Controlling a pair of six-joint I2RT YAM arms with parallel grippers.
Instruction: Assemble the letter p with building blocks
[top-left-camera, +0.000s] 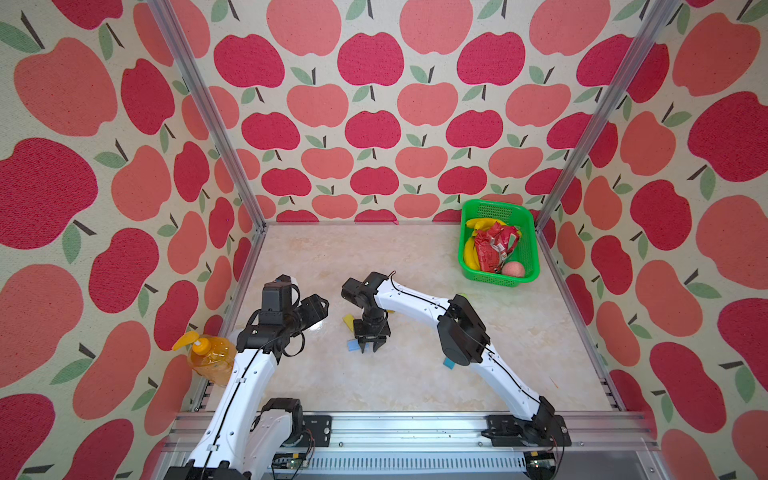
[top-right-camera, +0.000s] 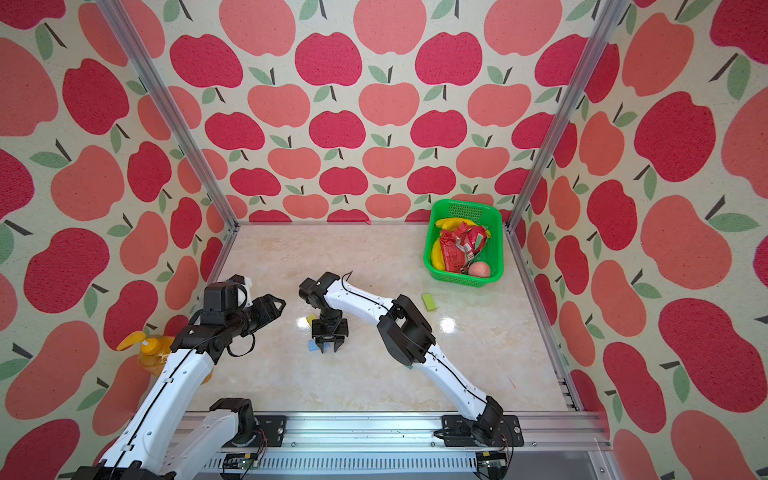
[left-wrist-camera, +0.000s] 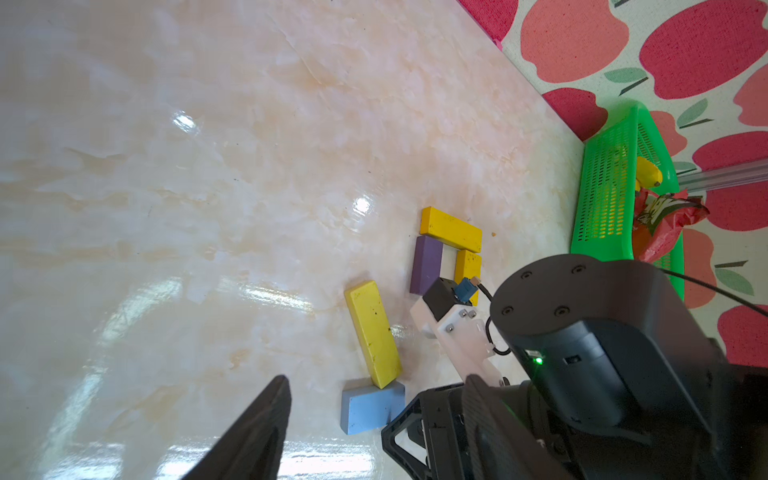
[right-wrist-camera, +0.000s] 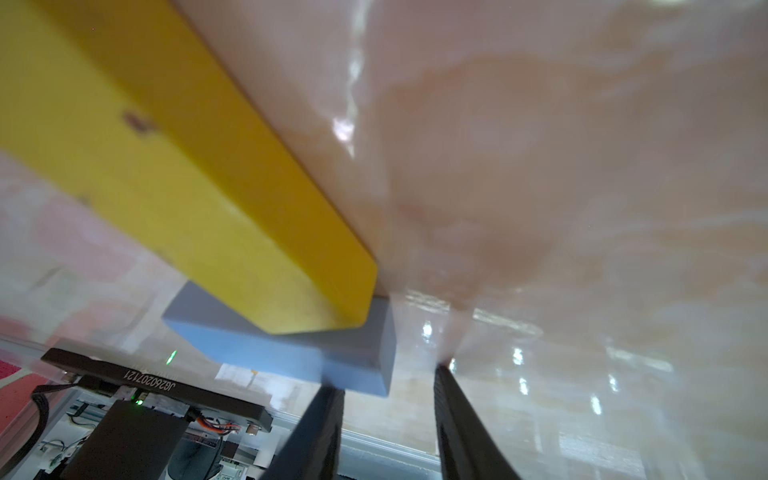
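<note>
In the left wrist view a long yellow block (left-wrist-camera: 373, 334) lies with its lower end against a blue block (left-wrist-camera: 369, 409). A purple block (left-wrist-camera: 426, 264) and a yellow block (left-wrist-camera: 451, 229) form a corner farther up, with a second short yellow block (left-wrist-camera: 467, 266) partly behind the right arm. My right gripper stands part open just right of the blue block (right-wrist-camera: 320, 344), empty between its fingers; whether one finger touches the block, I cannot tell. Over the table's left side hovers my left gripper, its fingers apart and empty.
A green block (top-right-camera: 429, 301) and another blue block (top-left-camera: 449, 363) lie to the right, the latter partly behind the right arm. The green basket (top-left-camera: 528, 276) stands back right. An orange pump bottle (top-left-camera: 212, 360) is at far left. The back left of the table is clear.
</note>
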